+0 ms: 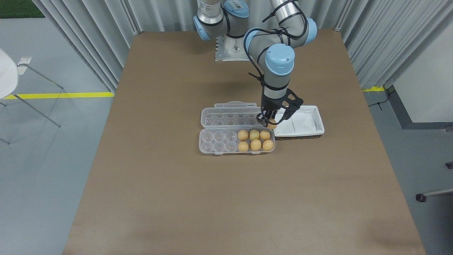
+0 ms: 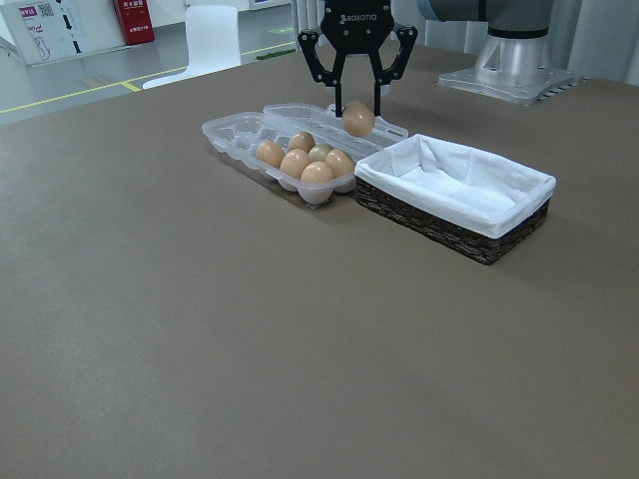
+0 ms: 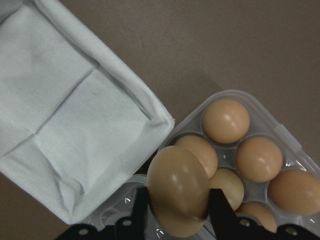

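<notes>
My gripper (image 2: 357, 100) is shut on a brown egg (image 3: 178, 191), held in the air above the egg carton beside the basket's edge. The clear plastic carton (image 1: 206, 141) lies open, its lid flat toward the back; several eggs (image 1: 255, 145) fill the right part of its cups, while the left cups are empty. To the right stands a dark woven basket with a white cloth liner (image 1: 304, 121), empty as far as shows. In the wrist view the held egg hides part of the eggs and carton behind it.
The brown table (image 1: 226, 195) is clear in front and to the left of the carton. The robot's mounting plate (image 1: 233, 53) is at the back edge. A white chair (image 2: 213, 40) stands off the table.
</notes>
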